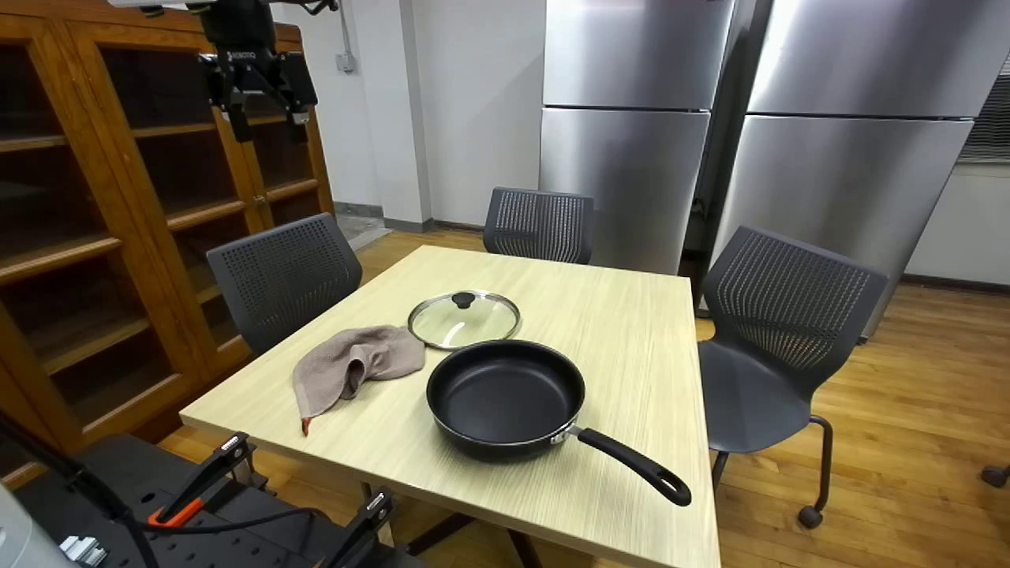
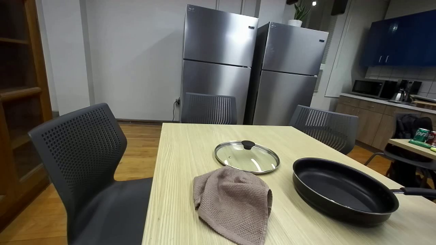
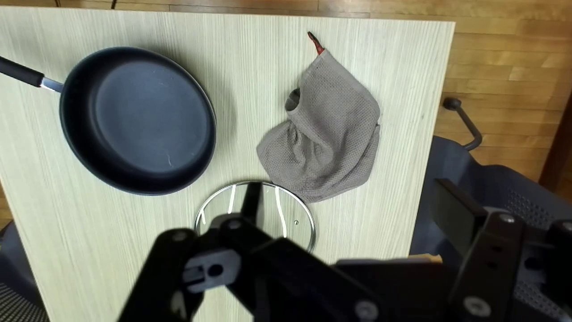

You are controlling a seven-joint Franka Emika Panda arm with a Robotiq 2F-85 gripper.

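High over the table's left side, my gripper [image 1: 267, 128] stands open, with nothing between its spread fingers. In the wrist view one of the fingers [image 3: 252, 203] covers part of the glass lid [image 3: 293, 222], though it is well above it. The lid lies flat, black knob [image 2: 247, 144] upward. Touching or almost touching its rim is a crumpled brown-grey towel [image 3: 343, 129] with a red-tipped corner. A black frying pan [image 1: 506, 393] sits empty beside both, its handle [image 1: 636, 464] pointing away from the towel.
The far part of the wooden table [image 1: 587, 293] is bare. Dark chairs stand around it, one [image 1: 284, 274] at the left and another [image 1: 791, 331] at the right. A glass-door cabinet [image 1: 104, 218] stands behind the gripper.
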